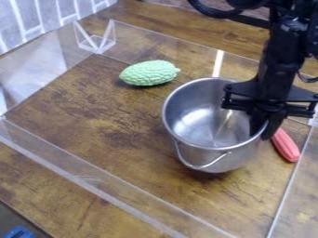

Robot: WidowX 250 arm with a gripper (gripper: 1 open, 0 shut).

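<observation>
A steel pot (203, 130) with a wire handle stands right of centre on the wooden board. My black gripper (258, 116) is over the pot's right rim, its fingers pointing down at that wall. It looks shut, but whether the rim is between the fingertips is hard to tell. A green bumpy bitter melon toy (148, 72) lies behind the pot to the left. A red elongated object (284, 144) lies just right of the pot, partly hidden.
Low clear plastic walls (87, 182) surround the work area. The board's left part is bare. Something blue (18, 232) shows at the bottom left corner.
</observation>
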